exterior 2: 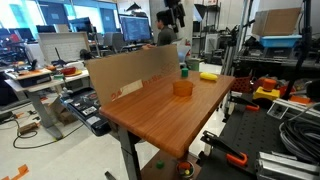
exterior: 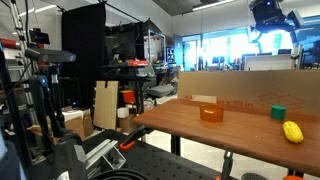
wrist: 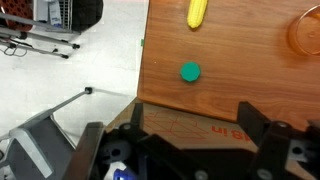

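Note:
High above the far right of the wooden table, my gripper stands open. In the wrist view, nothing lies between the fingers of my gripper. Below it on the table is a small green round object, which in the first exterior view is a green cup-like object. A yellow elongated object lies nearer the table's right front edge. Further left sits an orange bowl, well apart from both; in the wrist view only part of this bowl shows at the right edge.
A cardboard panel stands upright along the table's far edge. Bare wood surrounds the objects, with the widest clear stretch at the near end in the second exterior view. A person is in the background.

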